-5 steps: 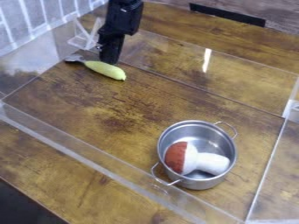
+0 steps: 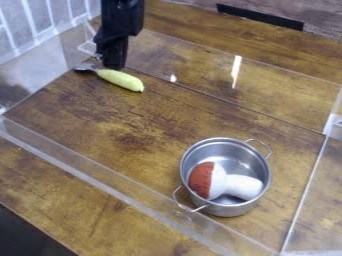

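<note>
The black gripper [image 2: 112, 55] hangs at the back left of the clear-walled area, above a pale yellow elongated object [image 2: 120, 80] lying on the wood, with a dark item [image 2: 86, 68] at its left end. The gripper's fingers are too dark and small to make out clearly. At the front right a steel pot [image 2: 238, 205] with two handles holds a white object with a reddish-brown top [image 2: 207, 178], lying on its side.
Transparent walls [image 2: 315, 180] surround the work area on the wooden table [image 2: 94, 130]. The middle of the area is clear. A dark slot [image 2: 261, 16] lies at the back edge.
The gripper has moved slightly to the left over the last second, staying near the yellow object. The pot and the objects on the table have not moved.
</note>
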